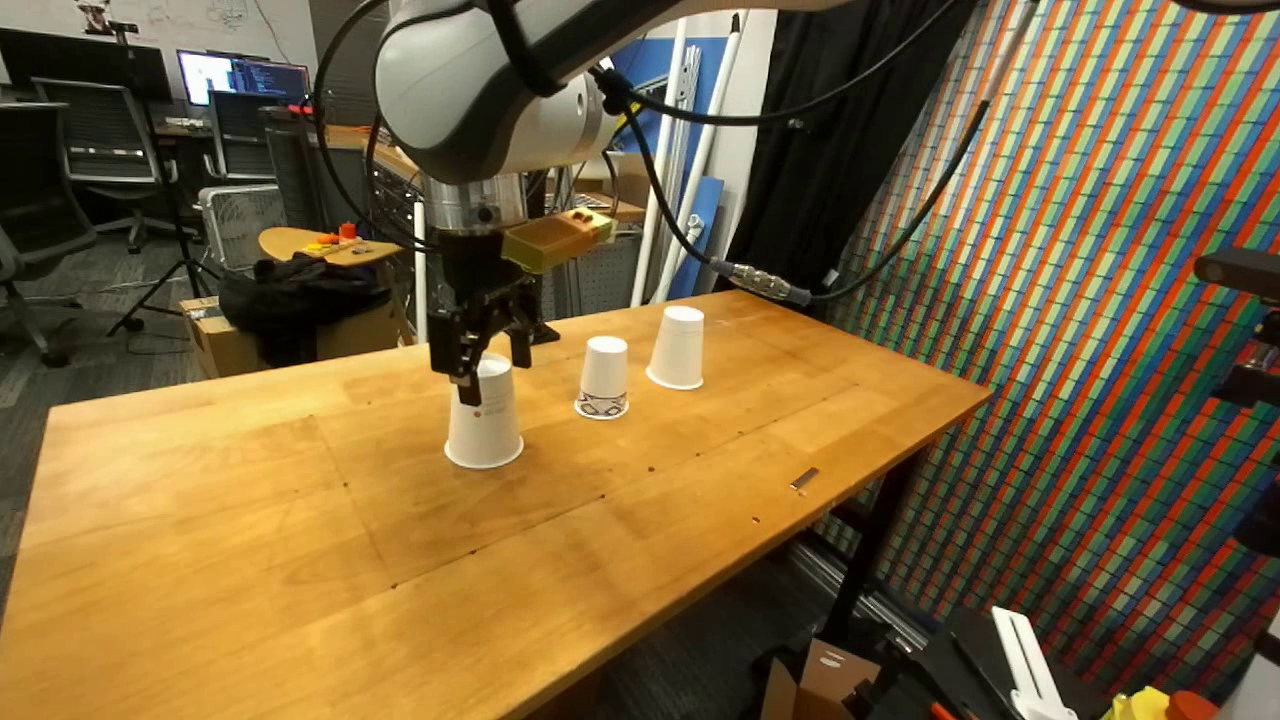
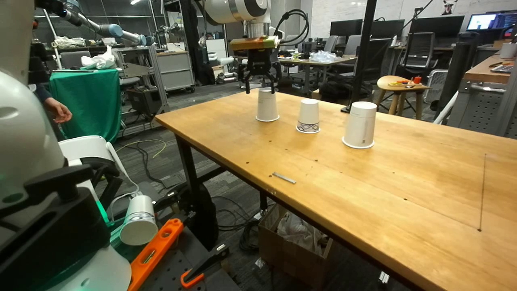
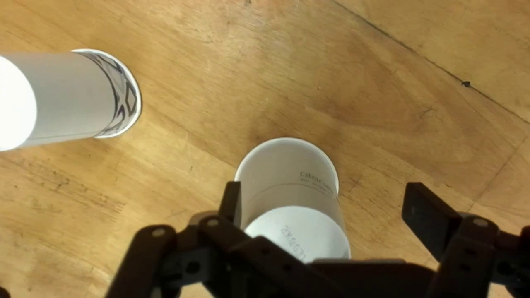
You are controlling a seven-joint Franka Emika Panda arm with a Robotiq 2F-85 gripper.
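Three white paper cups stand upside down on the wooden table (image 1: 276,516). My gripper (image 1: 494,378) is open, pointing down at the top of the nearest one in exterior view 1, a large cup (image 1: 486,434). From the wrist, this large cup (image 3: 290,171) shows between the spread fingers, closer to the left finger (image 3: 230,201) than to the right finger (image 3: 427,216). In exterior view 2 the fingertips hang about level with that cup's top (image 2: 267,106). The small cup with a dark patterned band (image 1: 602,382) is in the middle of the row. Another large cup (image 1: 678,348) stands beyond it.
A thin metal strip (image 2: 284,178) lies close to one table edge. In the wrist view the small patterned cup (image 3: 74,94) lies up and left of the gripper. Much of the tabletop is bare. A further cup (image 2: 139,220) rests off the table, among tools.
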